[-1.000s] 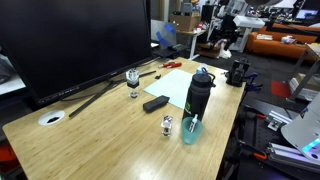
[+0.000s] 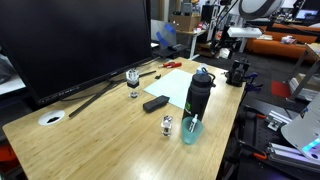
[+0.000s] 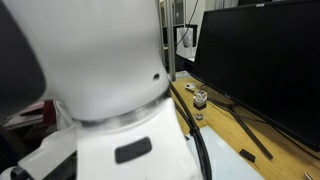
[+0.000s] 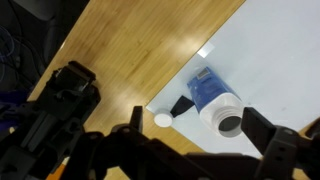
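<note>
My gripper stands open in the wrist view, its two black fingers wide apart with nothing between them. Below it, on a white sheet (image 4: 275,75), lies a blue-and-white object (image 4: 212,92) with a round, cup-like white end. A small white round piece with a black part (image 4: 163,119) lies beside the sheet's corner, nearer the left finger. In the first exterior view the white arm (image 2: 262,32) is at the upper right, above the far end of the table. The second exterior view is mostly filled by the arm's white body (image 3: 100,60).
A black thermos (image 2: 198,97) and a green cup (image 2: 189,132) stand near the table's front edge. A black case (image 2: 155,104), a small silver item (image 2: 166,126) and a monitor (image 2: 90,45) are further left. The table's left part is clear.
At the upper right of the first exterior view, the arm has shifted slightly left and down. The objects on the table look unmoved.
</note>
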